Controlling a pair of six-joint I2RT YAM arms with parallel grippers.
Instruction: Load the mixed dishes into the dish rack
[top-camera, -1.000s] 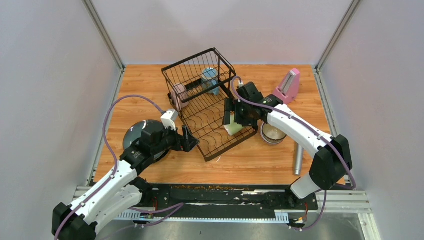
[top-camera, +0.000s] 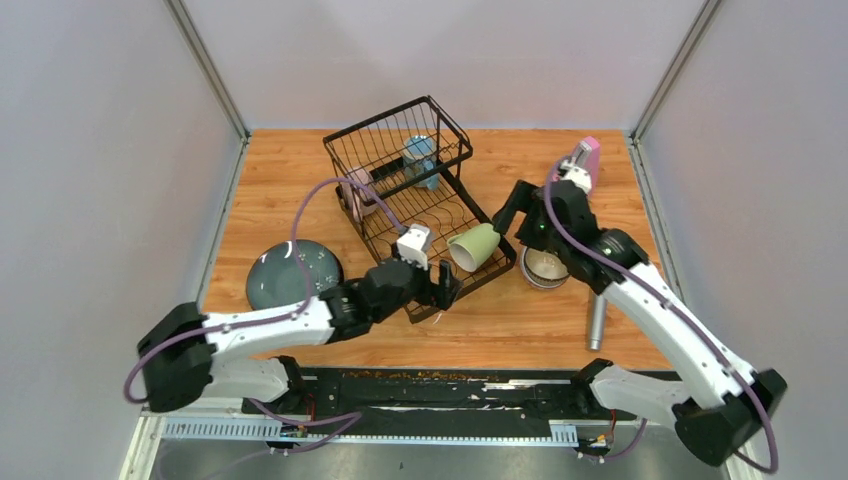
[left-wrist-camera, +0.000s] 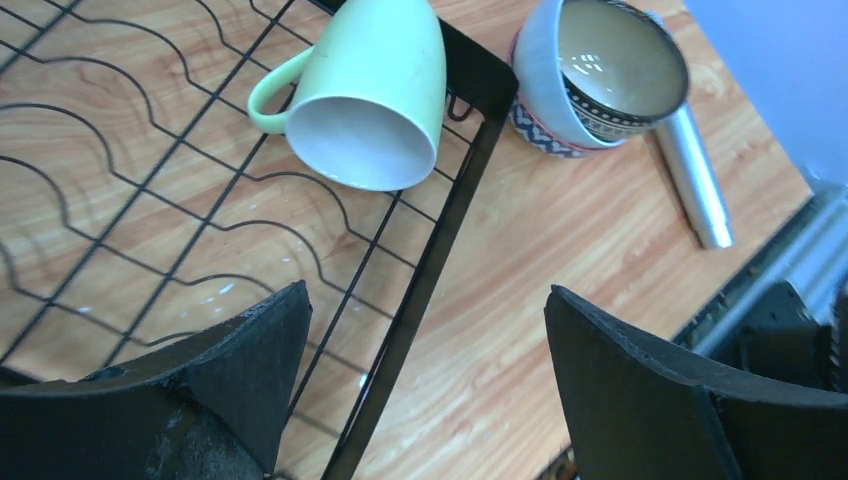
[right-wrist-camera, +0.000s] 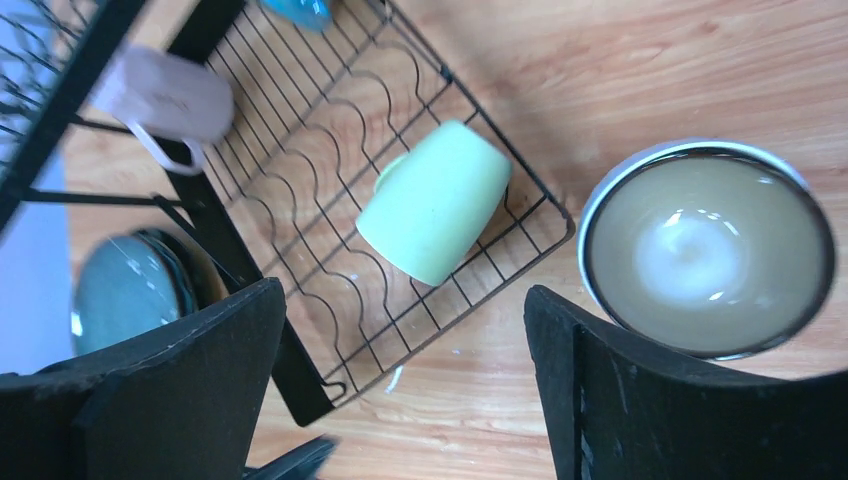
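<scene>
A pale green mug (top-camera: 475, 246) lies on its side in the lower tier of the black dish rack (top-camera: 464, 287). My open left gripper (top-camera: 440, 285) hangs over the rack's front, nearer me than the mug, empty. My open right gripper (top-camera: 512, 210) is above the rack's right side by the mug, empty. Stacked bowls (right-wrist-camera: 700, 250) stand right of the rack. Dark plates (top-camera: 285, 275) lie at the left. A pinkish mug (right-wrist-camera: 170, 100) and a blue item (top-camera: 420, 155) sit at the rack's back.
A pink metronome (top-camera: 585, 155) stands at the back right, partly behind my right arm. A silver cylinder (top-camera: 596, 325) lies at the front right. The rack's upper tier rises at the back. Side walls bound the table.
My right gripper has moved right and away from the green mug, uncovering it. My left gripper has moved right, from the rack's left front to over its front.
</scene>
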